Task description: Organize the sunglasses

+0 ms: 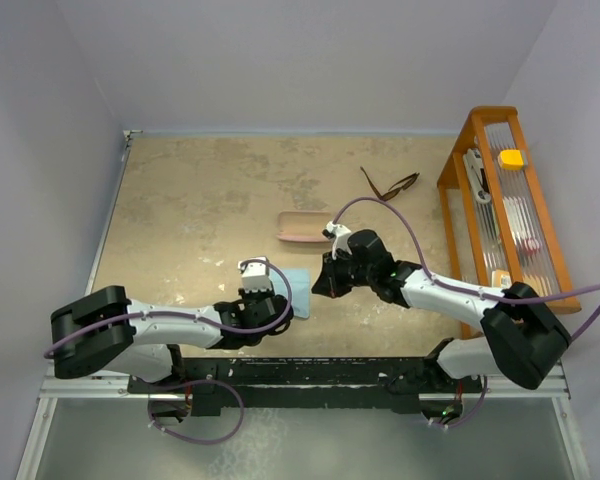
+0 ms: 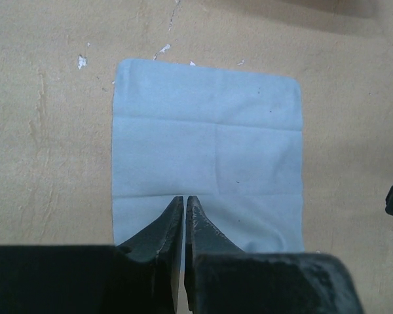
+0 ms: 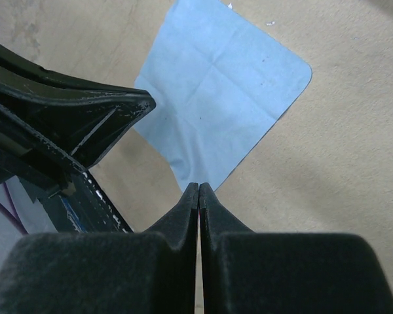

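A light blue cloth [image 1: 296, 295] lies creased on the table, seen whole in the left wrist view [image 2: 206, 157] and at upper left in the right wrist view [image 3: 223, 98]. My left gripper is shut above the cloth's lower part, nothing visible between its fingers. My right gripper is shut beside the cloth's edge, nothing visible between its fingers. The sunglasses [image 1: 398, 187] lie with arms unfolded at the back right of the table. A pinkish open case [image 1: 303, 226] sits just behind the cloth.
A wooden rack [image 1: 530, 210] stands along the right edge, with a yellow item [image 1: 511, 159] on it. The back left of the table is clear.
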